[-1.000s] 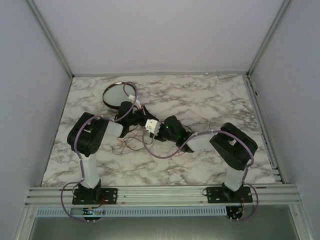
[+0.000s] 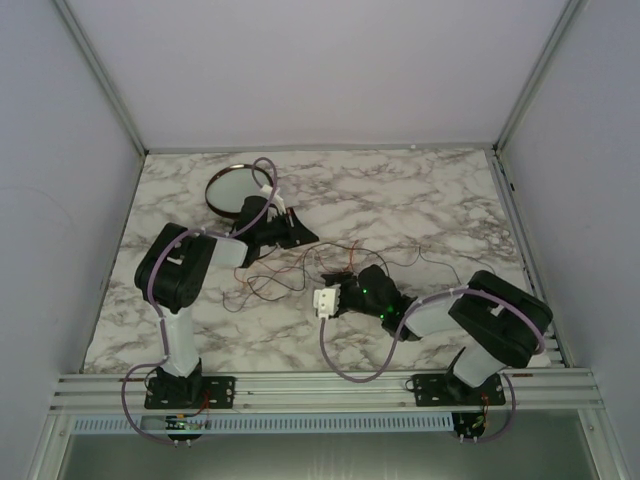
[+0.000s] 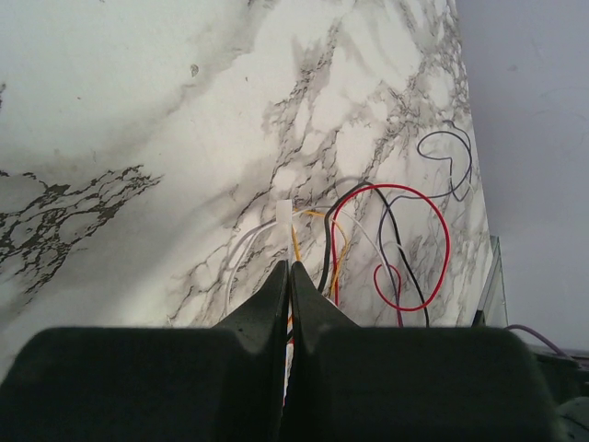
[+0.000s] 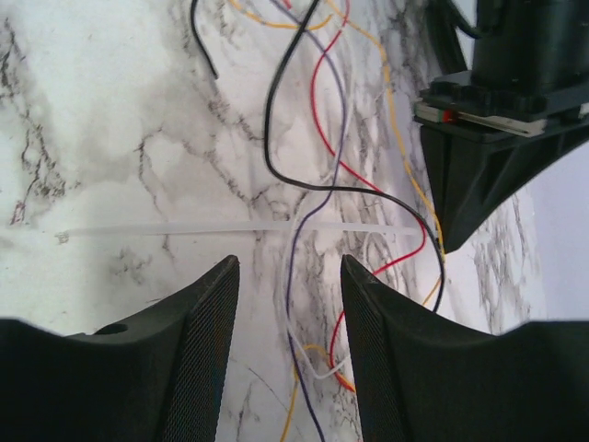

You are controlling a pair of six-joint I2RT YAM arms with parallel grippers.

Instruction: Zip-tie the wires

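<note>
A tangle of red, black, yellow, white and purple wires (image 2: 290,285) lies on the marble table between the grippers. My left gripper (image 2: 300,240) is shut above it; a white zip tie (image 3: 284,214) shows just beyond its fingertips, held between them. My right gripper (image 2: 335,285) stands part open over the wires, with its fingers apart. In the right wrist view the pale zip tie (image 4: 184,227) sticks straight out from my left gripper's fingertips over the table, passing by the crossing wires (image 4: 317,184).
A round dark-rimmed tray (image 2: 222,205) sits at the back left behind the left arm. The back and right of the marble table (image 2: 420,190) are mostly clear. Grey walls enclose the sides and back.
My right gripper and arm have moved toward the front right, away from my left gripper, uncovering more wires. The left arm has stayed almost still.
</note>
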